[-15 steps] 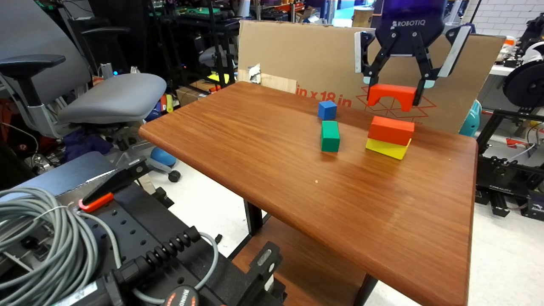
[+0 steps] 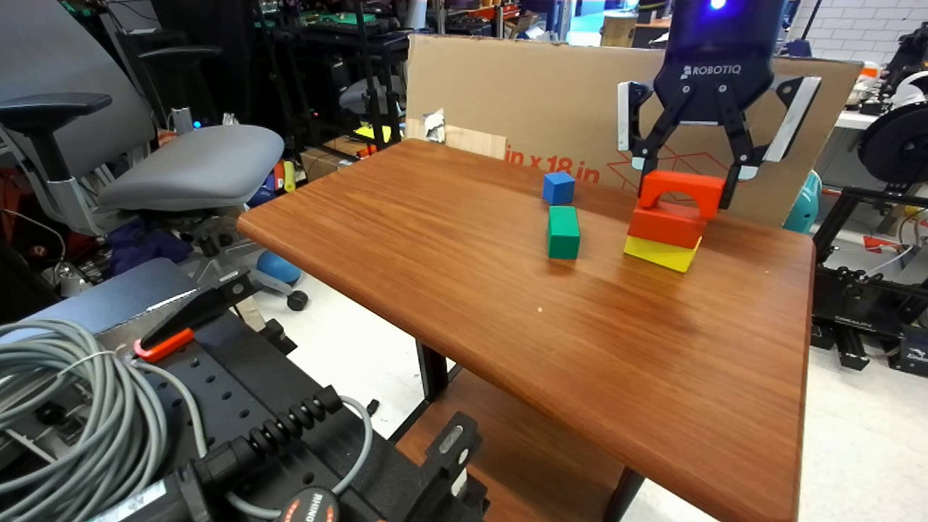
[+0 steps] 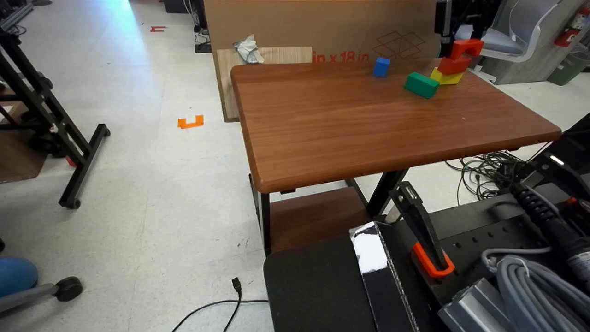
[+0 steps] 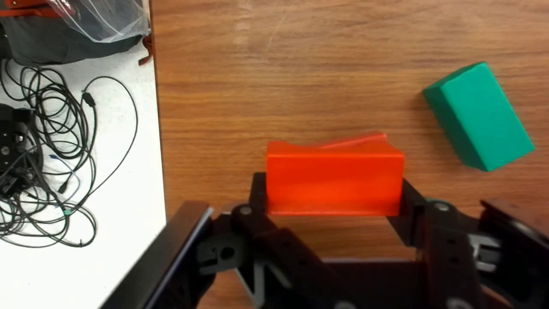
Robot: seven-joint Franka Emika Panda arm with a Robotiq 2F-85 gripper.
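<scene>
My gripper (image 2: 687, 187) is shut on a red arch block (image 2: 687, 182), its fingers at the two ends of the arch. The arch is low over a red rectangular block (image 2: 665, 225), overlapping it in exterior view 1; whether they touch I cannot tell. Under that block lies a yellow block (image 2: 659, 253) on the table. In the wrist view the arch (image 4: 334, 180) fills the space between my fingers and hides most of what is beneath it. A green block (image 2: 563, 233) and a blue cube (image 2: 558, 188) sit apart to the left in exterior view 1.
The wooden table (image 2: 487, 270) is clear across its front and left. A cardboard sheet (image 2: 539, 96) stands upright along its back edge. In the wrist view, black cables (image 4: 56, 154) lie on the floor beyond the table edge.
My gripper has come down and slightly right in exterior view 1, carrying the red arch from above the stack to close over the red block. The other blocks have stayed put.
</scene>
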